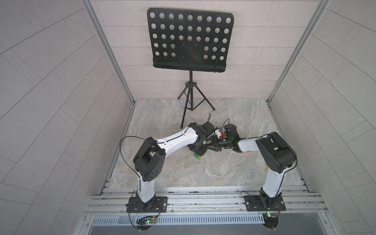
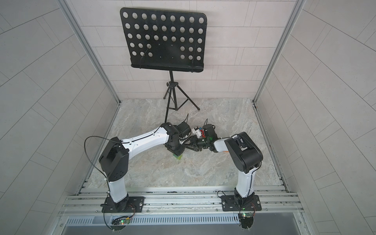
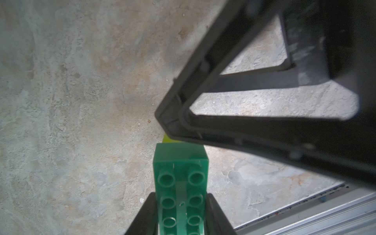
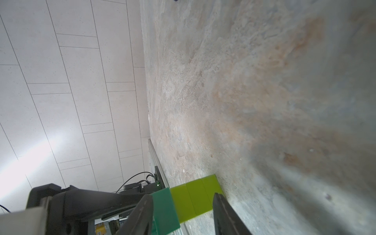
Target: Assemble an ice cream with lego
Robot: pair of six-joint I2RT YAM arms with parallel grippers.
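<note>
In the left wrist view my left gripper is shut on a long dark green brick (image 3: 181, 186), studded side showing; a yellow-green piece peeks out behind its end. In the right wrist view that lime piece (image 4: 197, 195) lies against the green brick (image 4: 164, 209), and my right gripper stands open around their near part, its fingertips on either side. In the top views both grippers meet low over the middle of the table, with green showing under the left one (image 1: 197, 155).
A black music stand (image 1: 190, 43) is at the back. Red and orange pieces (image 1: 248, 151) are partly hidden behind the right arm. The front and left of the table are clear.
</note>
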